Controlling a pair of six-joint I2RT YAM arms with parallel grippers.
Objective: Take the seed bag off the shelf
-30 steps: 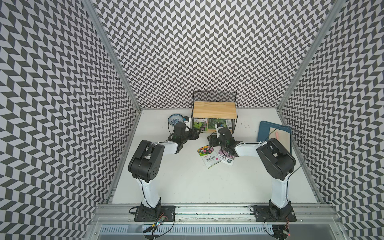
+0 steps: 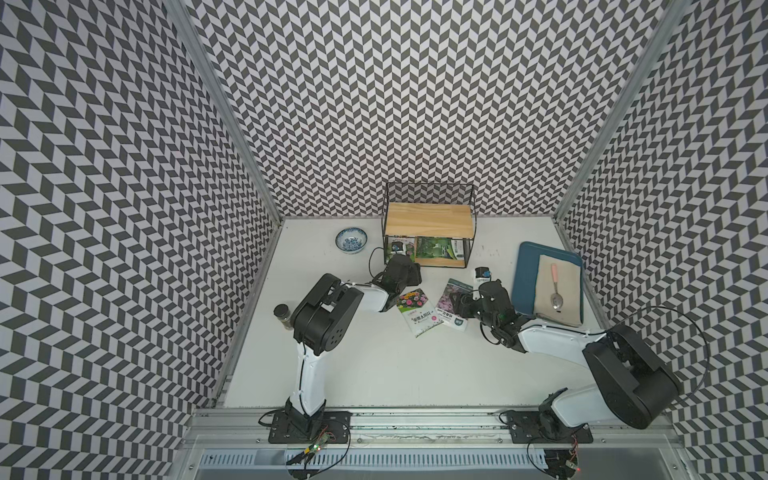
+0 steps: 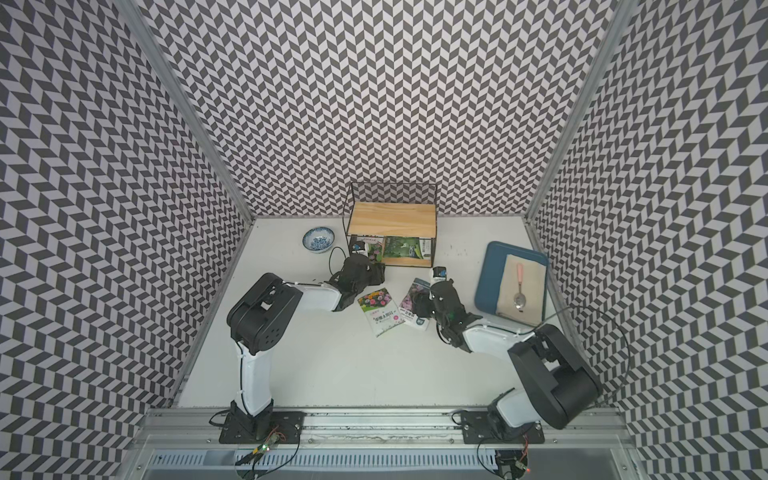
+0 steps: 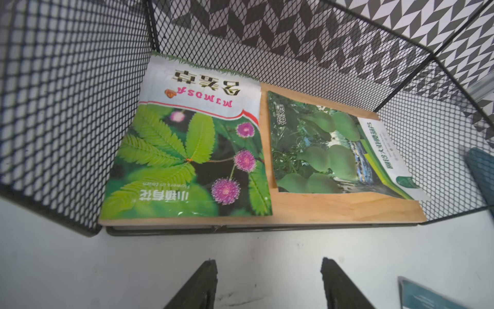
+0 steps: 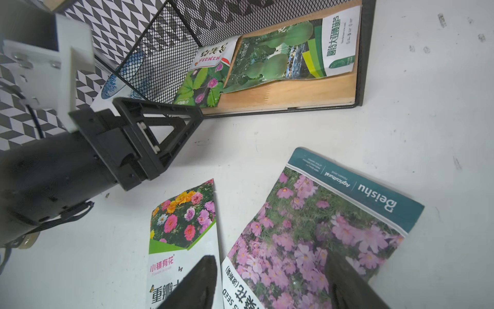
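Note:
On the lower wooden board of the black mesh shelf lie two seed bags: a mimosa bag at the left and a green gourd bag at the right. My left gripper is open just in front of the shelf, empty between its fingers. Two more bags lie on the table, one with mixed flowers and one with pink cosmos. Over the cosmos bag my right gripper stands open with its fingers apart; whether they touch it I cannot tell.
The shelf's upper board is bare. A patterned bowl stands left of the shelf; a blue tray with cloth and spoon lies right. A small jar is at far left. The front table is clear.
My left gripper has moved right to the shelf's front. The right gripper has swung right and back from the shelf, uncovering more of its lower board. The bags appear unmoved.

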